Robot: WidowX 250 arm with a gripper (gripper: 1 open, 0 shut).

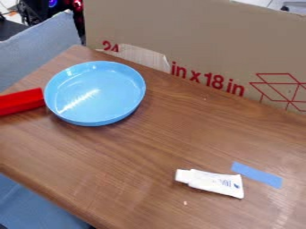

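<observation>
A round light-blue plate (96, 92) lies on the wooden table (149, 156) at the upper left. A white tube (210, 182) with a cap at its left end lies toward the lower right, beside a small strip of blue tape (257, 174). A red object (20, 102), cut off by the left edge, lies just left of the plate. No gripper can be made out with certainty in the view.
A cardboard box panel (203, 45) with red printing stands along the back. Blue-grey fabric (30, 54) borders the table at the left. The middle and right of the table are mostly clear.
</observation>
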